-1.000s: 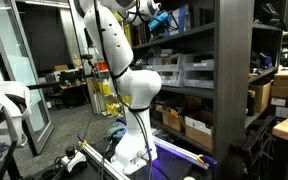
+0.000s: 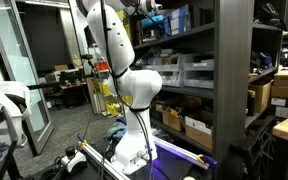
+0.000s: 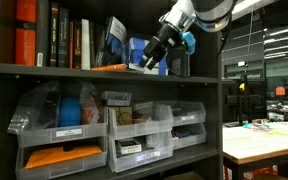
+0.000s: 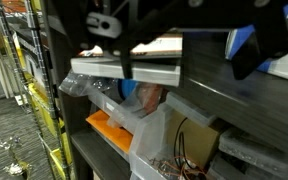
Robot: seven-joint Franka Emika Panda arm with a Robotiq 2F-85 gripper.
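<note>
My gripper is open at the upper shelf's front, its two dark fingers (image 4: 246, 55) spread apart. A flat-lying book with pale page edges (image 4: 106, 67) shows below and beside the left finger in the wrist view. In exterior view 2 the gripper (image 3: 152, 62) is beside an orange-edged item lying flat (image 3: 111, 68) and blue books (image 3: 137, 50). Whether a finger touches any book cannot be told. Blurred gripper parts hide much of the top of the wrist view.
Several books stand upright on the upper shelf, including a red one (image 3: 25, 35). Beneath the shelf edge (image 4: 219, 97) are clear plastic bins (image 3: 139, 122) with cables, orange and blue items. Floor space with a yellow-black post (image 4: 52, 90) lies to the left.
The arm's upper part and gripper have shifted slightly at the top of exterior view 1. Shelf contents look the same.
</note>
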